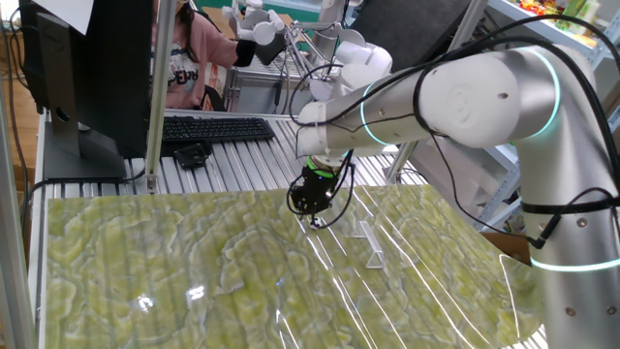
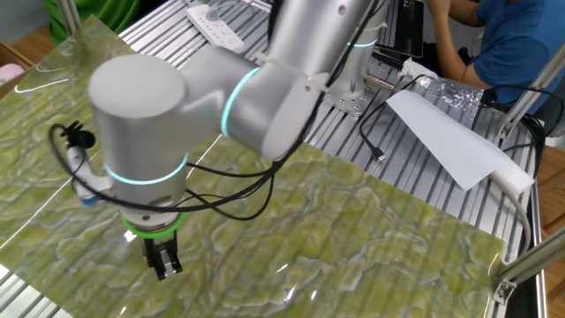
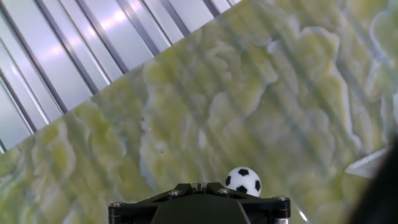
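Note:
A small black-and-white football [image 3: 243, 181] shows at the bottom of the wrist view, just right of my gripper and partly behind its black linkage. The fingers meet in the middle of that view, and nothing shows between them, so the gripper looks shut. In exterior view 1 the gripper [image 1: 314, 223] is low over the green marbled board [image 1: 174, 262], near its far edge, and largely covers the ball. Exterior view 2 has the gripper [image 2: 165, 269] pointing down over the board, with no ball visible there. Contact between ball and gripper cannot be made out.
A small white toy football goal with a net is on the board, right of the gripper. Behind the board lie a keyboard [image 1: 218, 129] and a monitor [image 1: 82, 97] on the slatted table. The board's left part is bare. Cables loop around the wrist.

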